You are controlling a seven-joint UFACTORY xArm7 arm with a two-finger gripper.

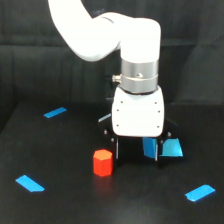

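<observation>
A red block (103,163) with an angular outline stands on the dark table, left of the hand and nearer the camera. My gripper (138,160) points down from the white arm, to the right of the red block and apart from it. Its dark fingers are hard to make out against the black surface but seem spread wide, with nothing seen between them. Behind the hand's right side sits a blue object (172,148), partly covered by the hand and finger.
Flat blue strips mark the table at the back left (55,112), the front left (30,184) and the front right (200,192). The dark table between these marks looks clear in front of the gripper.
</observation>
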